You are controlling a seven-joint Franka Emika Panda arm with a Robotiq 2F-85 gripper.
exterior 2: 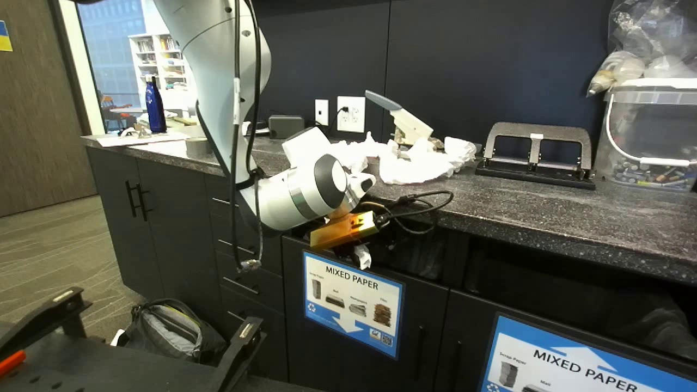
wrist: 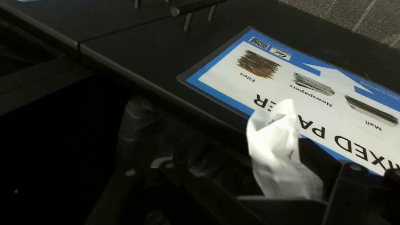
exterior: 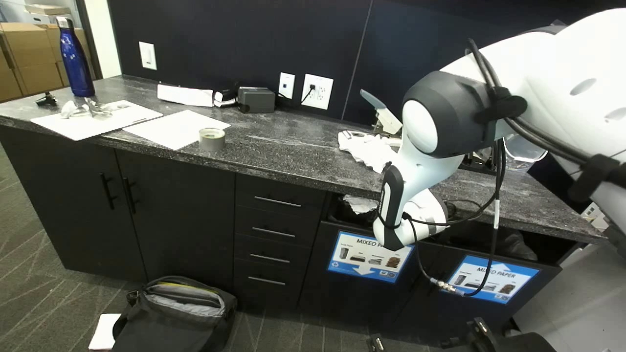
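Observation:
In the wrist view my gripper is dark and hard to make out, with its fingers apart. A crumpled white paper (wrist: 277,153) stands up between them, close to the right-hand finger (wrist: 350,187). Whether the two touch cannot be told. From the second exterior view, the same white paper (exterior 2: 363,257) shows below the wrist, at the front edge of the open bin slot (exterior 2: 425,258). The fingers are hidden in both exterior views. Inside the slot, the wrist view is mostly black, with some clear plastic liner (wrist: 140,112) showing.
A blue and white MIXED PAPER sign (exterior 2: 353,304) is fixed below the slot. On the counter (exterior 2: 523,209) above lie crumpled white sheets (exterior 2: 418,163), a stapler (exterior 2: 411,124) and a hole punch (exterior 2: 539,153). My wrist is just below the counter's front edge, with a loose cable loop nearby.

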